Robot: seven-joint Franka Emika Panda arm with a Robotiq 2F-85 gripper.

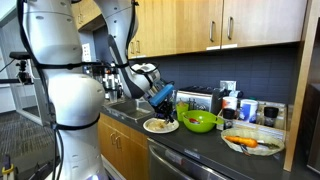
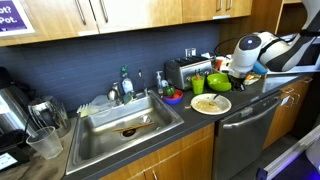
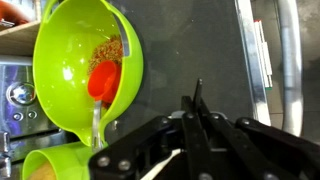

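In the wrist view my gripper is shut, its dark fingers drawn together to a narrow tip over the dark counter. Whatever thin thing may lie between them cannot be made out. From exterior view 1, the gripper (image 1: 173,116) appears low by the white plate (image 1: 151,129), which bears some yellowish food. Beside the gripper stands the green bowl (image 3: 60,40), holding brown grains and a red spoon (image 3: 101,80) with a pale handle. A green cup (image 3: 72,158) is partly visible below the bowl.
A tray (image 1: 269,148) of one carrot and other produce lies right of the bowl. The toaster (image 2: 186,72) stands against the back wall, and the sink (image 2: 130,125) is to the left. Dark counter is otherwise bare between the bowl and the front edge.
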